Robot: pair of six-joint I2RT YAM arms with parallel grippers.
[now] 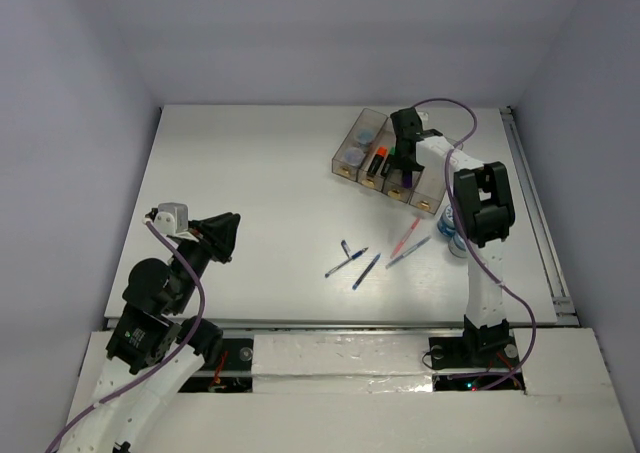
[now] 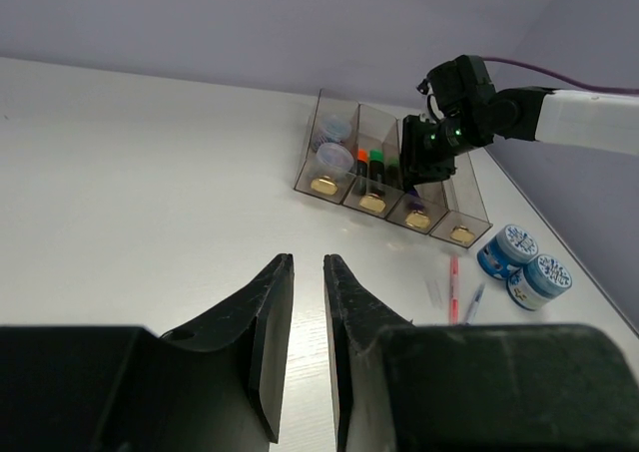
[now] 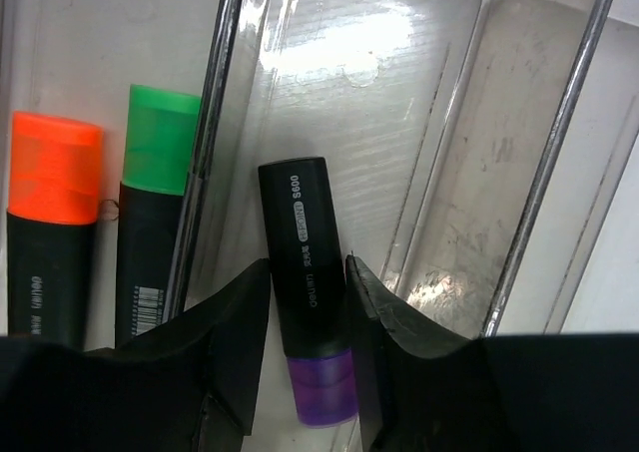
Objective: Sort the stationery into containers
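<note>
The clear four-part container (image 1: 345, 176) stands at the back right. Inside one compartment lies a black highlighter with a purple end (image 3: 305, 262). My right gripper reaches down over it, open, its fingertips on either side of the highlighter; whether they touch it I cannot tell. Orange (image 3: 55, 173) and green (image 3: 160, 143) highlighters share the neighbouring compartment. Several pens lie on the table, among them a red one (image 1: 406, 235), a light blue one (image 1: 409, 251) and a dark blue one (image 1: 366, 271). Away at the front left, my left gripper is slightly open and empty.
Two round tubs (image 2: 507, 251) with blue labels stand right of the pens, near the right arm. Two more round tubs (image 2: 334, 157) occupy the container's leftmost compartment. The table's left half (image 1: 230, 173) is bare.
</note>
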